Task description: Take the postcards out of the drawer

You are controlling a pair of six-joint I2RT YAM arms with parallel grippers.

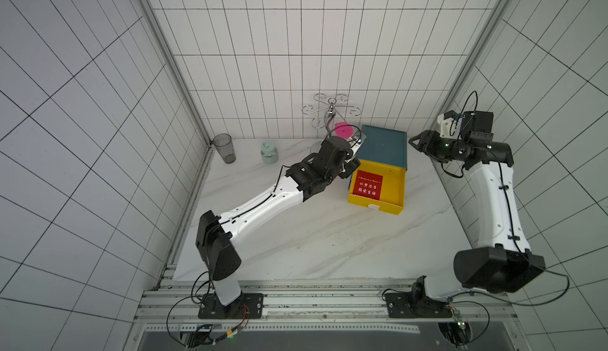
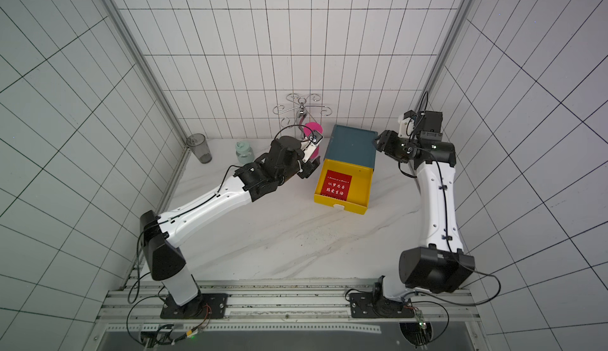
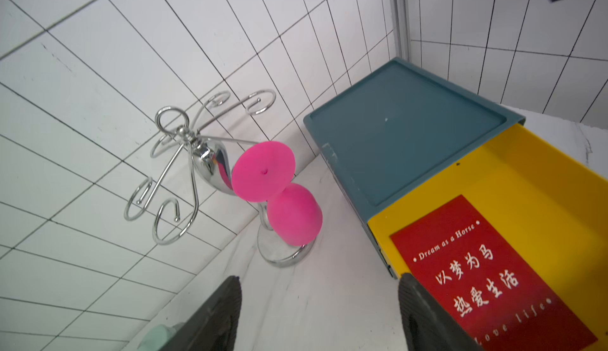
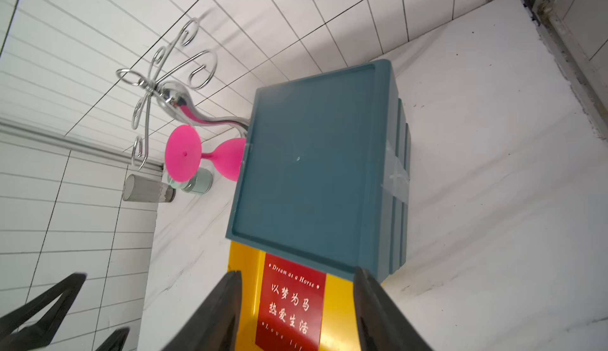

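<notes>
A red postcard (image 1: 368, 185) with white lettering lies flat in the left part of the yellow drawer (image 1: 392, 192). That drawer is pulled out of the front of a blue-grey cabinet (image 1: 383, 147). Up and left of the drawer hovers my left gripper, its fingers apart and only countertop between them. To the right of the cabinet, above the counter, is my right gripper; its fingers (image 4: 218, 309) stand apart with nothing held, the postcard showing far below in the gap. Whether more cards lie under the top one is hidden.
A chrome stand (image 2: 302, 104) with curled arms and a pink hourglass-shaped item (image 3: 262, 170) stands left of the cabinet. Farther left are a mint jar (image 2: 244, 152) and a clear glass (image 2: 199, 147). The front counter (image 1: 316, 243) is clear.
</notes>
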